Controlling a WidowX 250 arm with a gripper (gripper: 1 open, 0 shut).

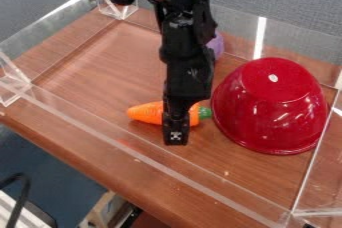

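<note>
The black gripper [178, 122] reaches down to an orange toy carrot [146, 112] on the wooden surface, its tip at the carrot's middle, left of a red upturned bowl [270, 102]. The carrot's green end shows just right of the fingers. Whether the fingers are closed on the carrot cannot be told from this side.
A purple object [215, 45] sits behind the arm, largely hidden. Clear plastic walls border the wooden work surface [94, 72]. The left and front of the surface are free.
</note>
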